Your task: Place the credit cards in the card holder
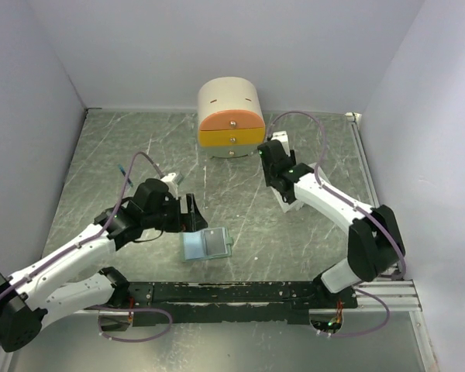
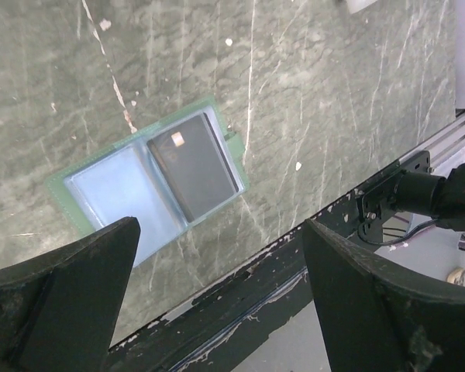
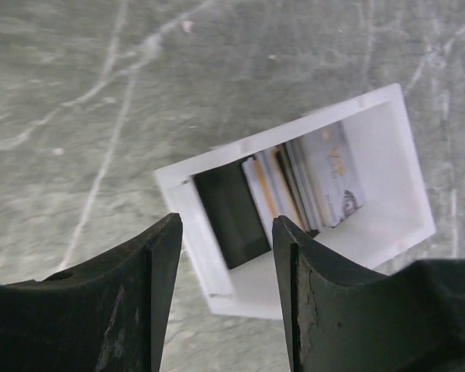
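Observation:
The green card holder [image 2: 194, 165] lies on the table below my left gripper [image 1: 187, 217], which is open and empty; its left pocket is pale blue, and a dark card-like panel sits on the right. In the right wrist view, a white box [image 3: 393, 132] holds several cards [image 3: 329, 169] standing at its middle, with a dark one at left. My right gripper hangs over the box, part open, with nothing seen between its fingers. In the top view it covers much of the box.
A rounded drawer cabinet [image 1: 231, 116] stands at the back centre. A thin blue item [image 1: 122, 173] lies at the left, partly behind the left arm. Bare table surrounds the holder and box.

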